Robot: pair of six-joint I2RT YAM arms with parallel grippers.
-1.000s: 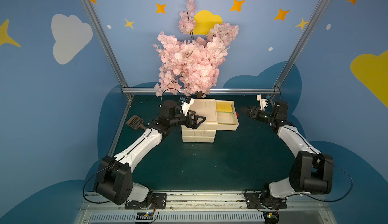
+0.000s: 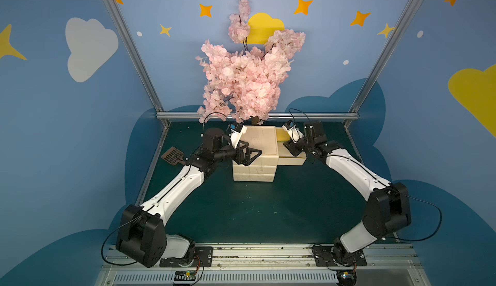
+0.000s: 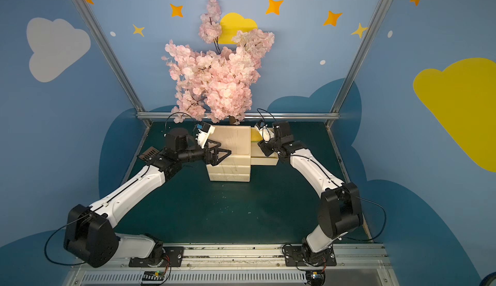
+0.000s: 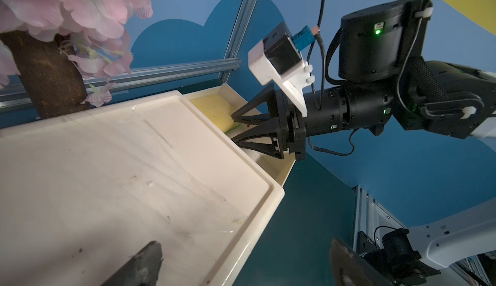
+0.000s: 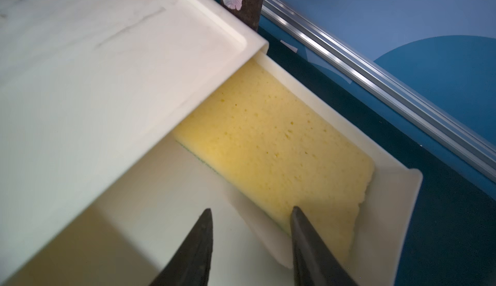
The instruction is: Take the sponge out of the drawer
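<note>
The yellow sponge (image 5: 279,146) lies flat along the back wall of the pulled-out top drawer (image 5: 397,219), its inner end under the cabinet's top. A thin green underside edges it. My right gripper is over the drawer, its fingers apart; the right fingertip overlaps the sponge's near edge in the right wrist view, while the left one shows over bare drawer floor. Whether they touch the sponge I cannot tell. My left gripper is open above the white cabinet (image 4: 129,182), with nothing between its fingers.
A pink blossom tree (image 2: 248,79) stands right behind the cabinet. At the left of the table lies a brown slotted spatula (image 2: 173,156). The green table (image 2: 258,213) is clear in front of the cabinet.
My right gripper has travelled left from beside the drawer to over it and lowered toward the sponge. The left arm has shifted slightly.
</note>
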